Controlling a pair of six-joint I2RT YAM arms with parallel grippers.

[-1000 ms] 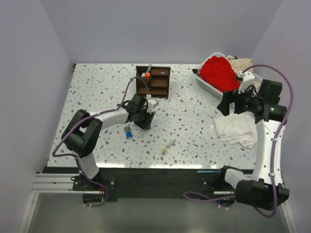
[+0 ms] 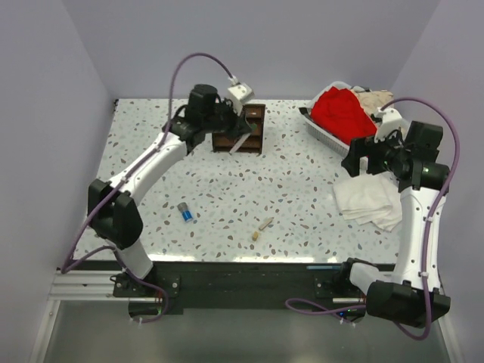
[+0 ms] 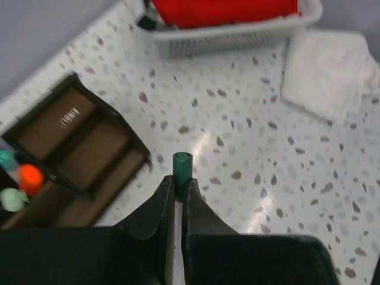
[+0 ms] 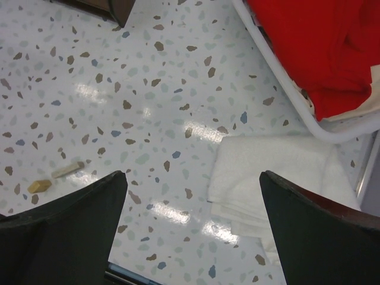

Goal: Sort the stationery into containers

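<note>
My left gripper is shut on a slim marker with a dark green end (image 3: 183,168). Its pale body (image 2: 240,142) slants above the front of the brown compartment box (image 2: 257,130) in the top view. In the left wrist view the box (image 3: 89,142) lies to the left, and orange (image 3: 29,179) and pale green items (image 3: 13,199) show in one section. A blue-and-grey cylinder (image 2: 185,212) lies at the table's left. Two small tan pieces (image 2: 266,223) (image 2: 255,236) rest near the front middle. Over the white cloth, my right gripper hangs open and empty.
At the back right stands a white basket (image 2: 327,138) holding a red cloth (image 2: 338,115) and a beige one. A folded white cloth (image 2: 368,200) covers the right side. The middle of the speckled table (image 2: 291,181) is clear.
The left arm has risen and swung back from the table's left middle to the box, carrying the marker. The blue cylinder has shifted left and slightly forward. The right arm has barely moved.
</note>
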